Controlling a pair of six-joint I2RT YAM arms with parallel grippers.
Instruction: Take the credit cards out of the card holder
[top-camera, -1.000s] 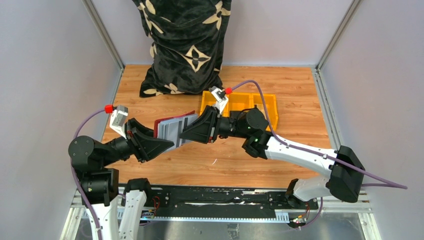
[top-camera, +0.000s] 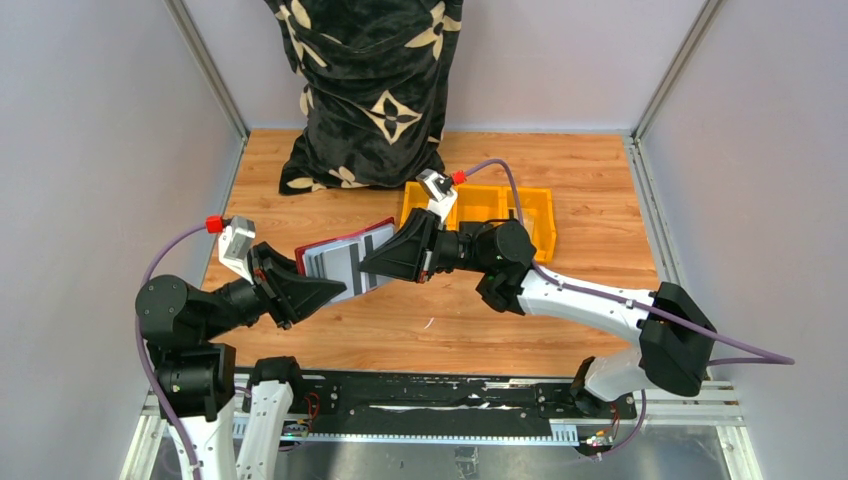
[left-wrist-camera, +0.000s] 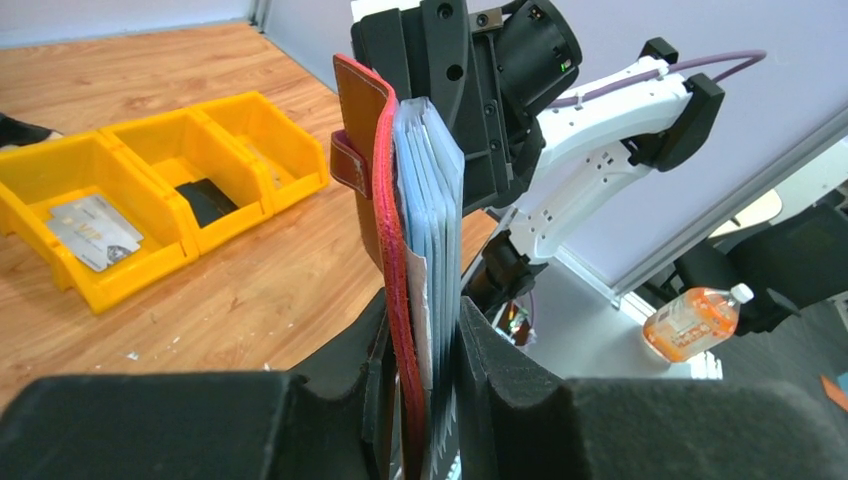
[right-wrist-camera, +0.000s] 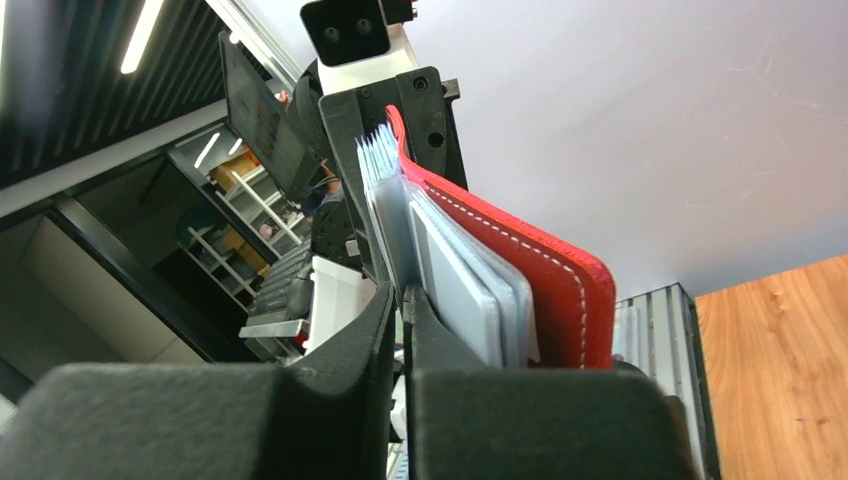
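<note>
The red card holder is held upright in the air between my two grippers, a stack of clear card sleeves along its open side. My left gripper is shut on the holder. My right gripper is at the holder's other end, its fingertips close together with some of the sleeves between them.
A yellow three-compartment bin stands at the back right of the wooden table, with cards in one compartment. A dark patterned cloth hangs at the back. The front table area is clear.
The holder has turned slightly, showing more of its sleeves in the top view. My right gripper and arm have shifted slightly up and to the left.
</note>
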